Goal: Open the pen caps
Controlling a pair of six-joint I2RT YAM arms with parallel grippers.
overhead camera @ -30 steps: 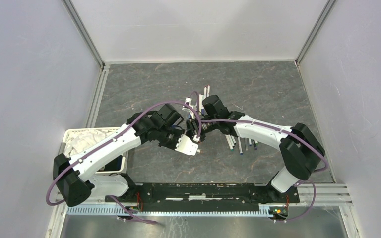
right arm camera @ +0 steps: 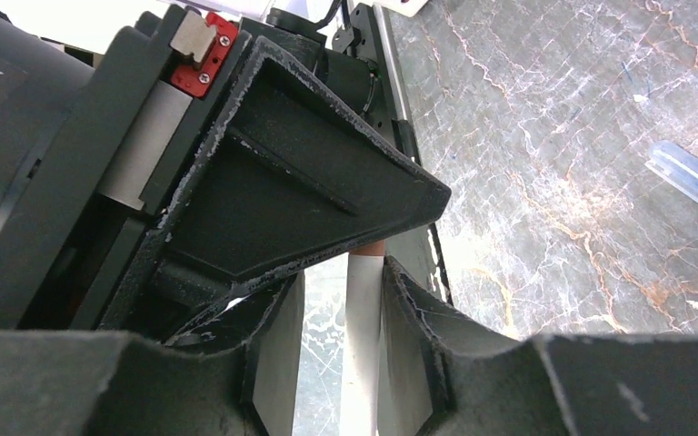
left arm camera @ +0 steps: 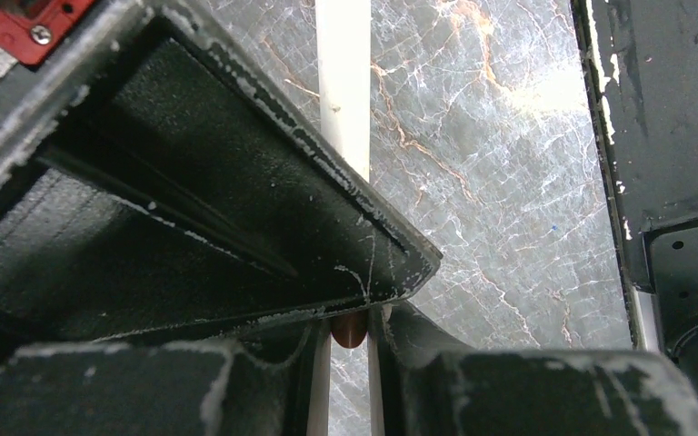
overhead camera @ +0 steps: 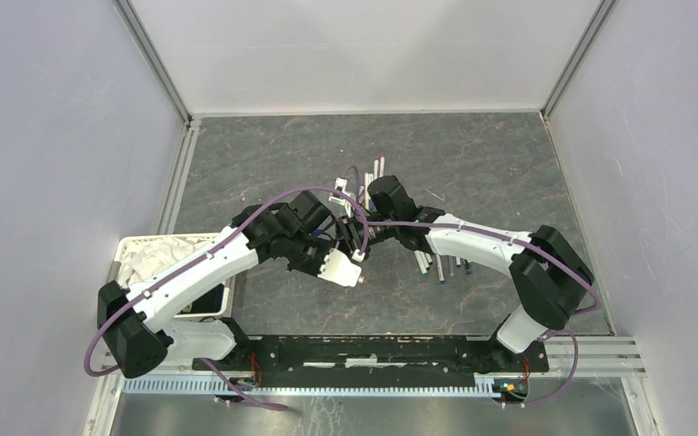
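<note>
At the table's middle my left gripper and right gripper face each other, close together. Between the left fingertips shows the brown end of a white pen, filling the gap, so the left gripper looks shut on it. The pen's white barrel runs between the right fingers, touching or nearly touching one of them; a gap shows on its other side, so the right gripper stands open around it. Each gripper partly hides the pen in the other's wrist view. From above, the arms cover most of it.
Several white pens lie to the right below the right arm, and more white pens lie behind the grippers. A clear blue cap rests on the table. The white bin with cloth stands at the left. Front middle table is bare.
Both grippers have shifted very slightly to the left, staying together at the pen. The loose pens and the bin have not moved.
</note>
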